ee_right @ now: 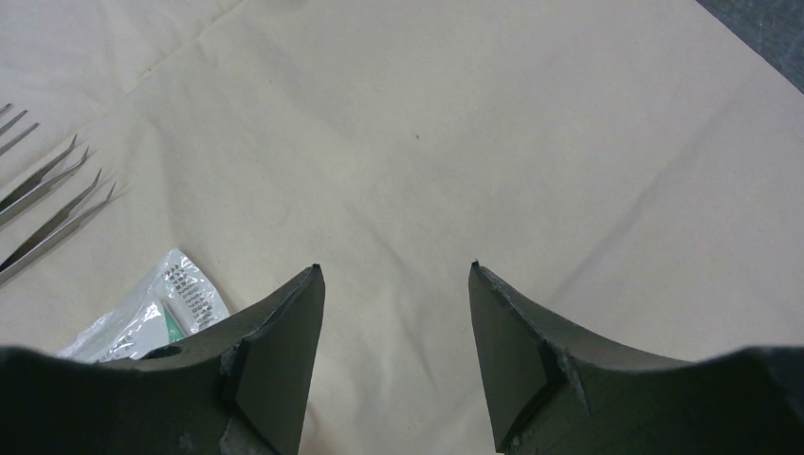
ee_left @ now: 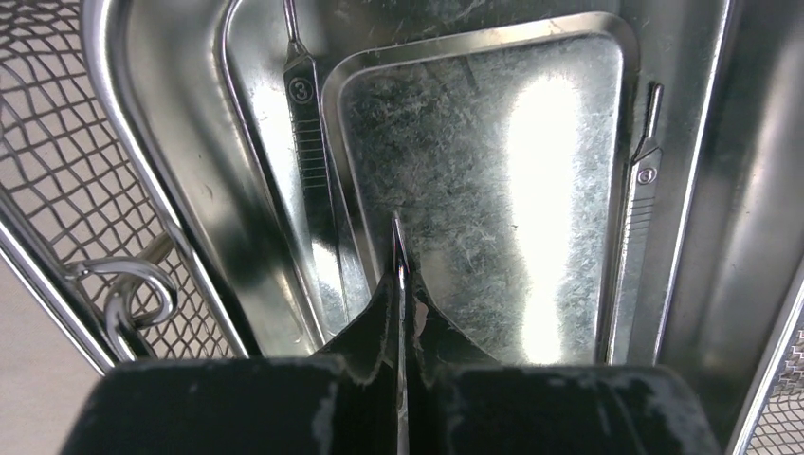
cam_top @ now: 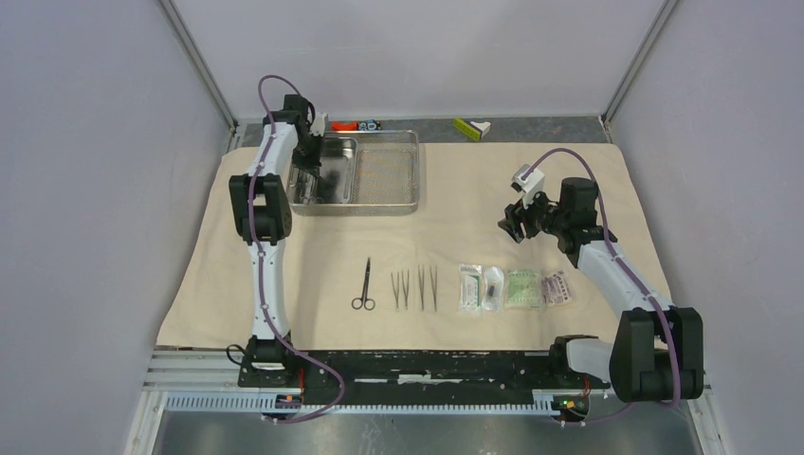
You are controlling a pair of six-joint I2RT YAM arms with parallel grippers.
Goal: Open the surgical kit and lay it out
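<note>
In the steel inner tray (cam_top: 337,171), inside the mesh basket (cam_top: 387,204), my left gripper is shut on a thin pointed metal instrument, seen end-on between its fingers. Two scalpel handles lie at either side of the tray: one at left (ee_left: 308,142), one at right (ee_left: 640,199). My right gripper stands open over bare cloth, nothing between its fingers. On the cloth lie scissors (cam_top: 366,284), several tweezers (cam_top: 422,287) and several sealed packs (cam_top: 522,289) in a row.
The cream cloth (cam_top: 474,209) has free room between the basket and the right arm, and at lower left. A green-and-white object (cam_top: 471,128) and an orange-and-black object (cam_top: 346,126) lie along the back edge.
</note>
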